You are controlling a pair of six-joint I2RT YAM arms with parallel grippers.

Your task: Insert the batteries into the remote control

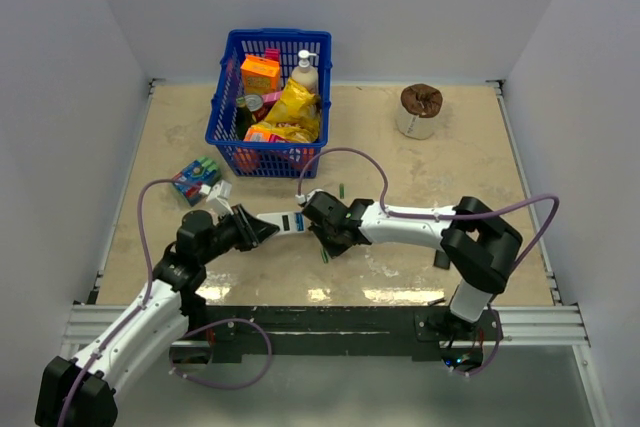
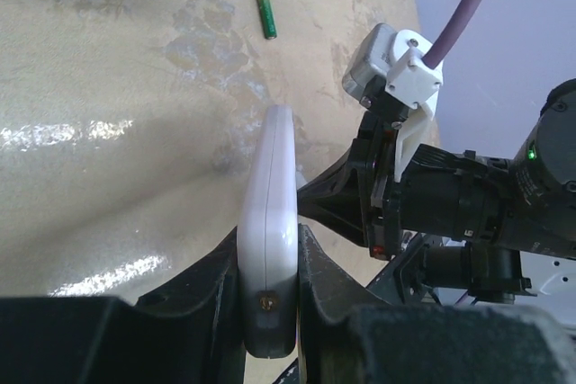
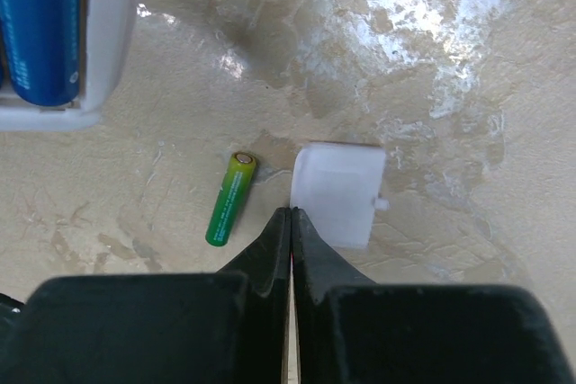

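Note:
My left gripper is shut on the white remote control, held above the table; in the right wrist view the remote's battery bay (image 3: 108, 60) shows blue cells (image 3: 40, 24). My right gripper is shut, holding a white battery cover (image 3: 337, 191) by its edge in its fingertips. A green battery (image 3: 232, 195) lies left of that cover. Another green battery (image 1: 342, 190) lies farther back, also seen in the left wrist view (image 2: 265, 13).
A blue basket (image 1: 215, 122) of groceries stands at the back left, a brown-topped canister (image 1: 418, 117) at the back right. A battery pack (image 1: 188, 179) lies at left, a dark object (image 1: 441, 259) at right. The right part of the table is mostly clear.

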